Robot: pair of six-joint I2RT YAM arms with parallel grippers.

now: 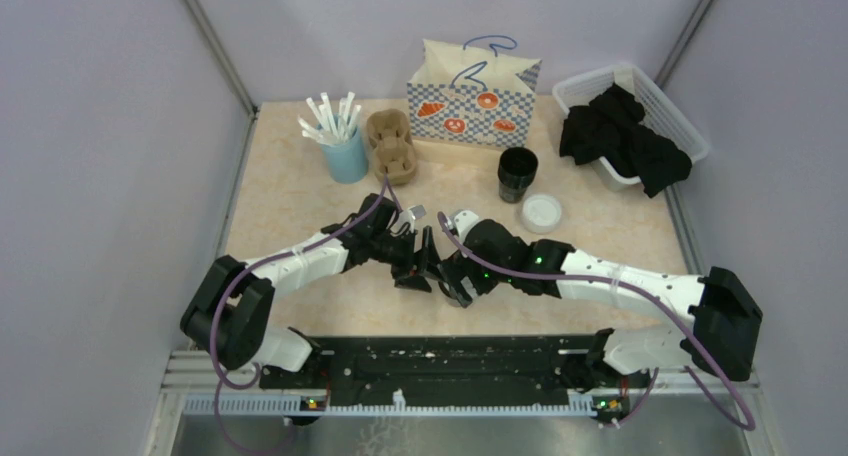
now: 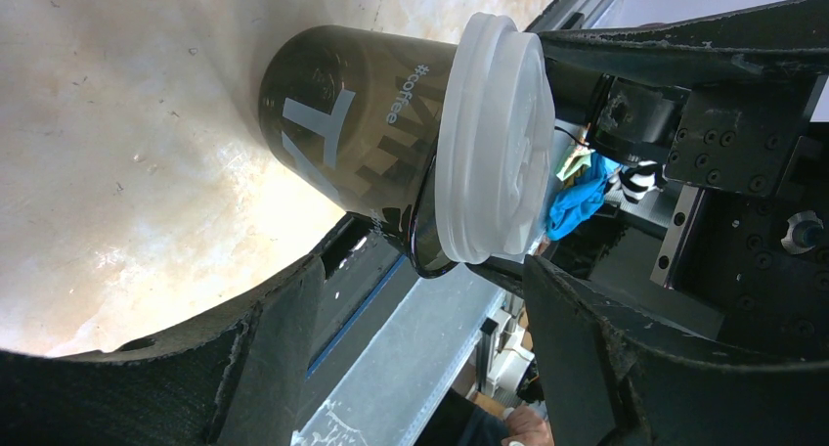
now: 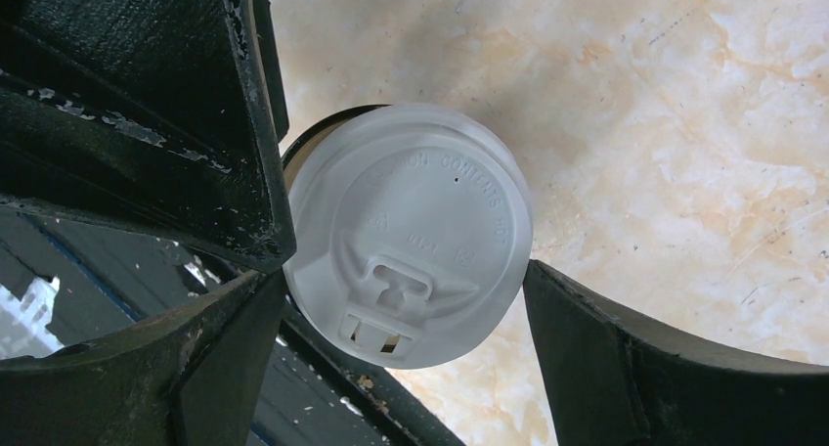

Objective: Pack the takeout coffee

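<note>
A dark coffee cup (image 2: 352, 113) with printed lettering stands on the table near its front edge. A white lid (image 3: 411, 241) rests on its mouth, off-centre: part of the dark rim shows past the lid in both wrist views. My right gripper has its fingertips against opposite sides of the lid. Beside the cup, my left gripper stands open, its fingers apart and the cup not clamped between them. One left finger (image 3: 147, 123) reaches close to the lid's edge. In the top view the arms mostly cover this cup.
Another black cup (image 1: 516, 174) and a loose white lid (image 1: 541, 213) lie to the right. Behind are a checkered paper bag (image 1: 470, 116), a cardboard carrier (image 1: 391, 146) and a blue holder (image 1: 345, 159) of straws. A white basket (image 1: 680, 126) holds black cloth. Table is clear at left.
</note>
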